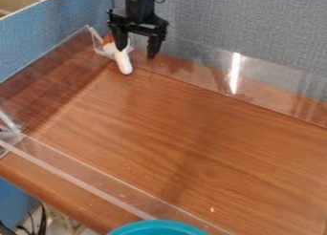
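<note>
My black gripper (137,40) hangs at the back left corner of the wooden tray, its fingers open, above and just right of a white elongated object (122,60) with some orange at its upper end. The object lies in the corner by the clear wall; whether a finger touches it I cannot tell.
A clear low wall (234,72) rings the wooden surface (192,134), which is otherwise clear. A teal bowl (153,228) shows at the bottom edge. A wooden box (15,2) stands at the top left, outside the tray.
</note>
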